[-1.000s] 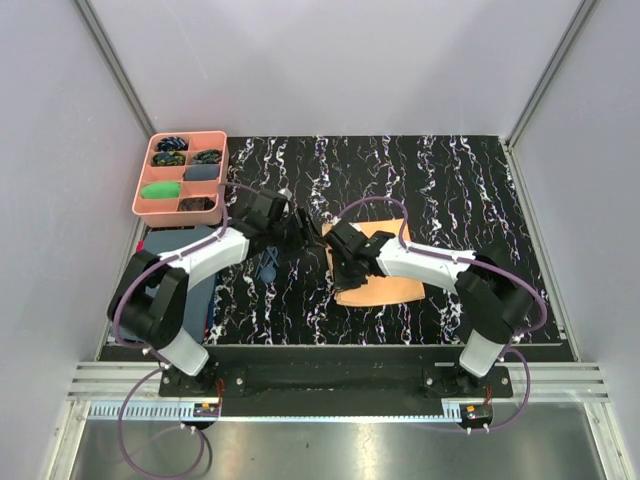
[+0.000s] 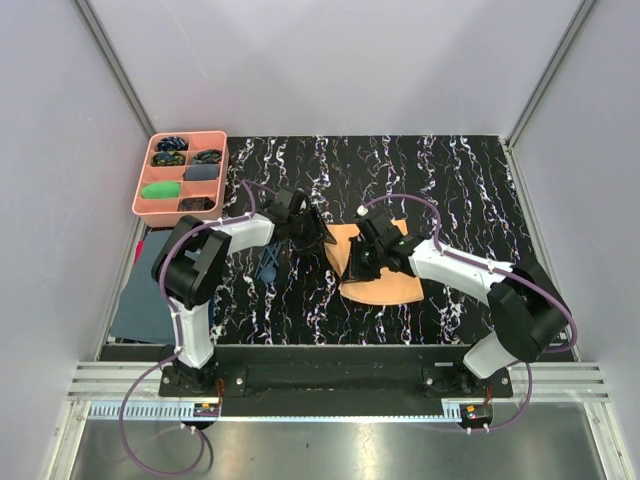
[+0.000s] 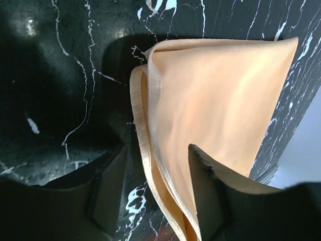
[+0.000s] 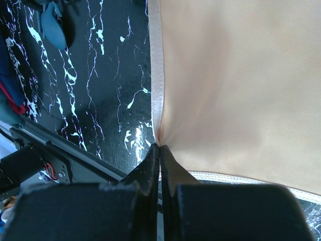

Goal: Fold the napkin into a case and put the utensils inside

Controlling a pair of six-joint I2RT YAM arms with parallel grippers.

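The peach napkin (image 2: 385, 290) lies on the marble table, its left edge doubled up in a raised, narrow flap (image 3: 140, 110). My left gripper stands part open over that edge, the fold between and just beyond its fingertips, not visibly gripped. My right gripper is shut at the napkin's near left corner, pinching the hemmed edge. The blue utensils (image 2: 267, 268) lie left of the napkin, partly under the left arm, and show at the upper left of the right wrist view (image 4: 52, 25).
A pink compartment tray (image 2: 160, 210) with rolled cloths stands at the back left. Folded cloths (image 2: 140, 300) lie at the left edge. The back and right of the marble table are mostly clear.
My right gripper has moved rightward with the napkin's near left corner region, which now looks folded inward. My left gripper has shifted slightly right, onto the napkin's upper left edge.
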